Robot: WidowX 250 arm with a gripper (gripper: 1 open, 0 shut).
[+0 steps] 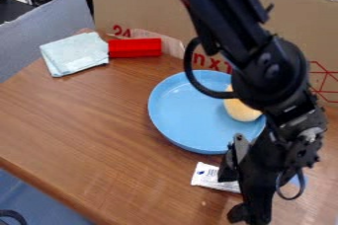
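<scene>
My black gripper point(258, 185) is low at the lower right of the camera view, over a white tube-like item point(211, 176) with dark print on the wooden table point(93, 130). The gripper hides part of that item, and whether its fingers are open or shut on it is unclear. Just behind lies a blue plate point(185, 111) with a round yellowish object point(240, 110) on it, partly hidden by the arm.
A red block point(133, 47) and a folded pale cloth point(74, 53) lie at the back left. A cardboard panel point(158, 2) stands along the back. The left part of the table is clear.
</scene>
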